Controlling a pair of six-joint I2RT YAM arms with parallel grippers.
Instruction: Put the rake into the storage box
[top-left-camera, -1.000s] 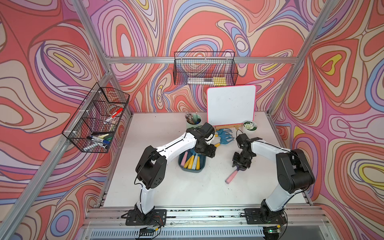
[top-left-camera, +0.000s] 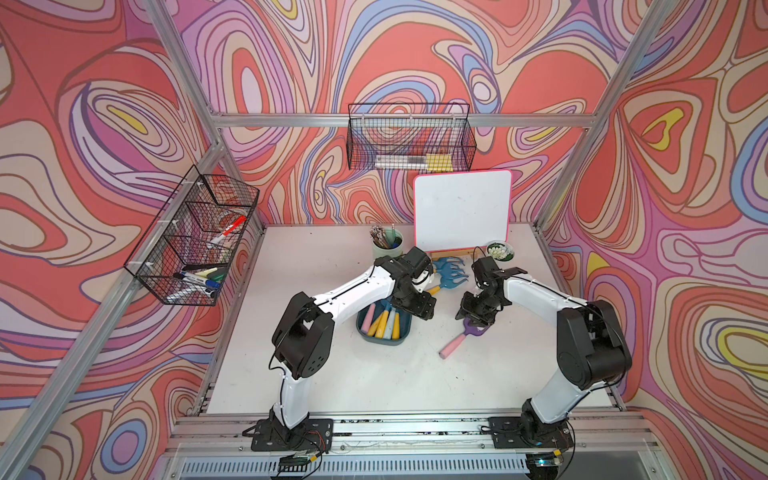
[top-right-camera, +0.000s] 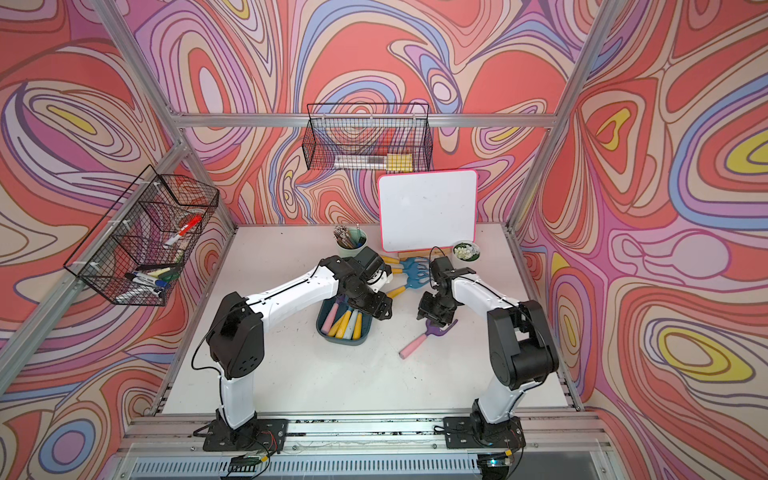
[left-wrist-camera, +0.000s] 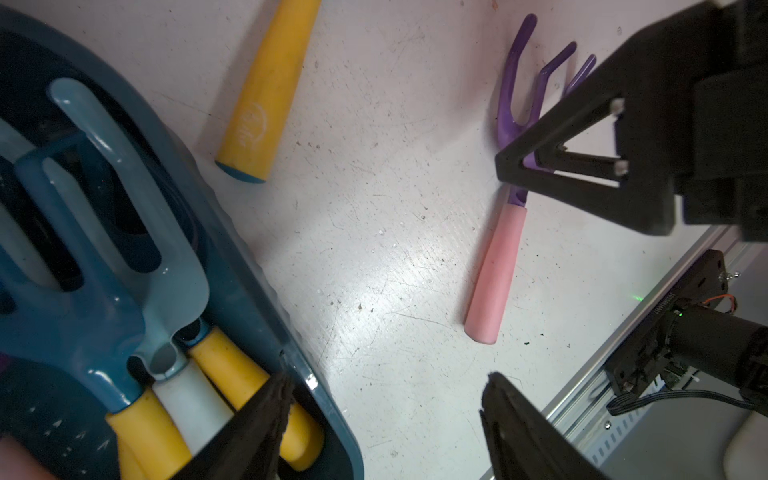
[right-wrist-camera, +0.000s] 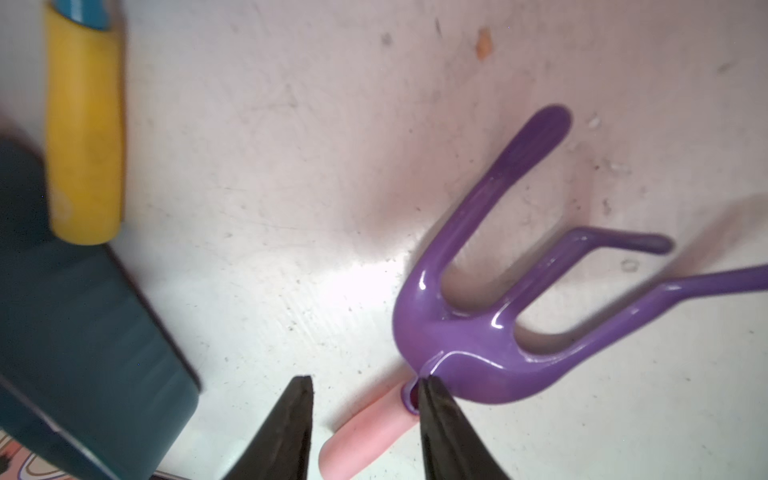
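A rake with purple tines (right-wrist-camera: 472, 344) and a pink handle (left-wrist-camera: 497, 272) lies on the table, right of the storage box (top-left-camera: 384, 341). My right gripper is open above the neck of the rake; the handle runs below its gap and one fingertip overlaps the neck in the right wrist view. The dark blue box has several rakes in it, with yellow, white and pink handles. Over the box's right edge hangs my left gripper, open, with nothing between its fingers. The left arm covers the rear of the box in both top views.
Blue rakes (top-right-camera: 417, 277) with yellow handles lie behind, between the two arms. A whiteboard (top-left-camera: 462, 209), a bowl with white flowers (top-left-camera: 499, 251) and a cup of tools (top-right-camera: 349, 240) stand at the back. The table's front is clear.
The rake's handle has swung left and slightly back. My right gripper has let go of the rake and moved back and left, uncovering more of its purple head. The left arm is nearly still.
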